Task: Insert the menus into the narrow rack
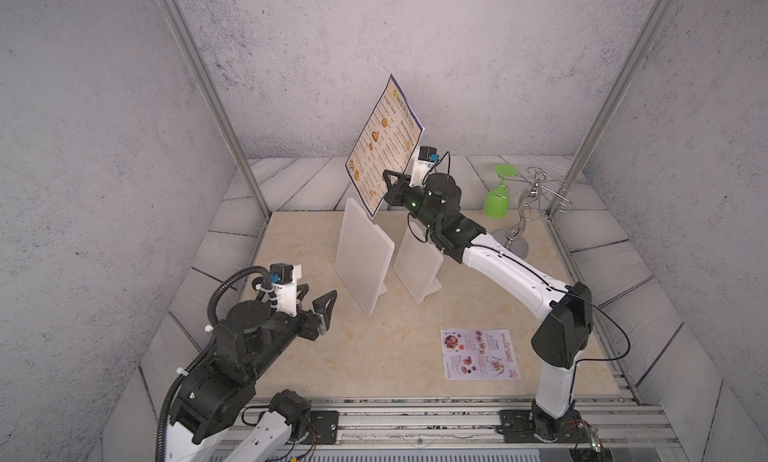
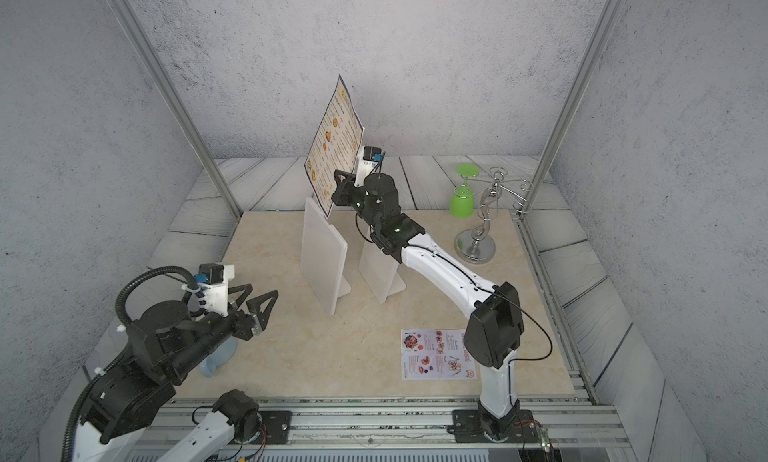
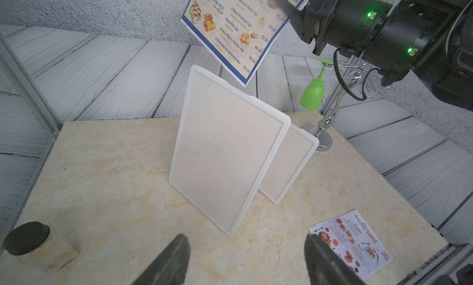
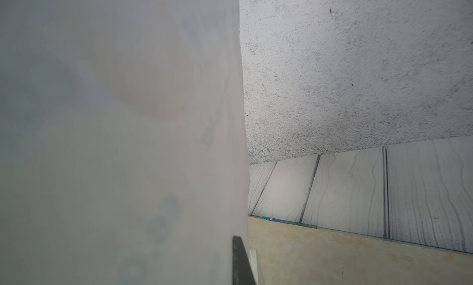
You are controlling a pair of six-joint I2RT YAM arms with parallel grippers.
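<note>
A tall menu (image 1: pixel 385 150) with printed dishes and a blue border hangs tilted over the back of the table. My right gripper (image 1: pixel 387 178) is shut on its edge; in the right wrist view the menu's pale back (image 4: pixel 123 137) fills the left half beside one dark finger (image 4: pixel 241 265). Its lowest corner appears just above the top edge of the larger white rack (image 3: pixel 226 147); whether they touch I cannot tell. Behind stands a smaller white rack (image 3: pixel 288 161). A second menu (image 1: pixel 480 354) lies flat at front right. My left gripper stands open and empty at the left.
A green glass (image 1: pixel 497 200) hangs upside down from a metal stand (image 1: pixel 512 242) at the back right. A dark-lidded jar (image 3: pixel 44 250) is at the table's left. The table's front middle is clear.
</note>
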